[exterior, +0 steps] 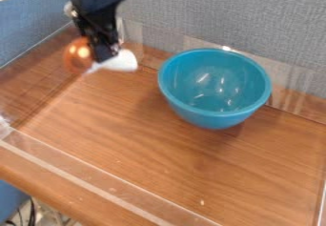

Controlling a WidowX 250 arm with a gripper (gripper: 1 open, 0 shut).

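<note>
My dark gripper (97, 41) hangs at the upper left, shut on an object with an orange, spotted end (79, 58) and a white end (121, 62), held above the wooden surface. The held object is blurred, so its exact kind is unclear. A turquoise bowl (214, 92) sits to the right of it, apart from the gripper, and looks empty.
The wooden surface (166, 173) is clear in front and at the right. Grey padded walls (242, 15) stand along the back and left. Cables show below the front left edge.
</note>
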